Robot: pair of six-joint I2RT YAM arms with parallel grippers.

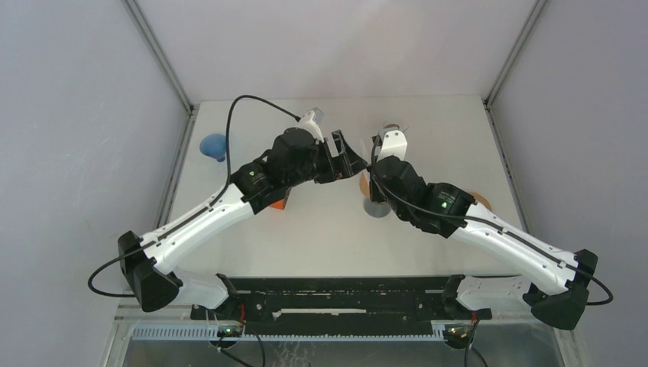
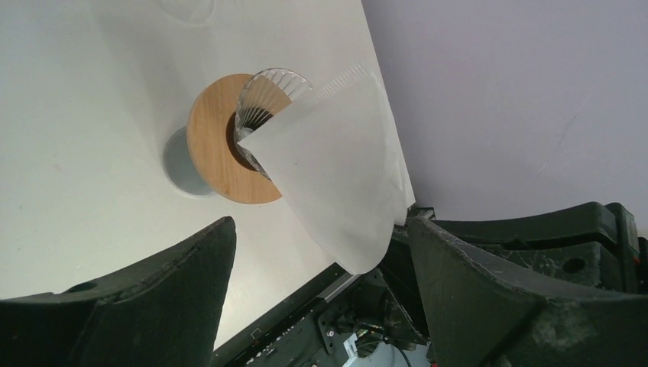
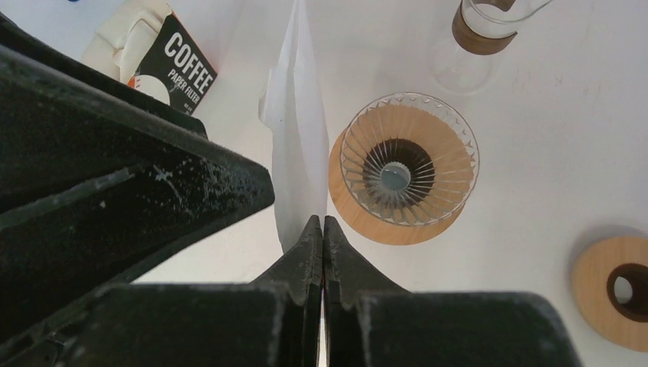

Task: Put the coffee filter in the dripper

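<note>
A white paper coffee filter (image 2: pixel 328 164) is pinched by its edge in my right gripper, whose fingers are shut together. Seen edge-on in the right wrist view, the filter (image 3: pixel 298 130) looks thin and stands up from the fingertips. Behind it is the clear ribbed dripper (image 3: pixel 458 164) with its wooden collar; the filter is outside it, held nearer the camera. My left gripper is open, its fingers spread, with the filter beyond the gap between them. One left finger (image 3: pixel 153 168) comes close to the filter from the left in the right wrist view.
A black-labelled box of paper filters (image 3: pixel 179 65) stands to the left. Behind the dripper is a glass vessel with a brown band (image 3: pixel 481 38), and a wooden ring (image 3: pixel 615 294) lies to the right. A blue scoop-like object (image 1: pixel 214 146) sits at the table's left.
</note>
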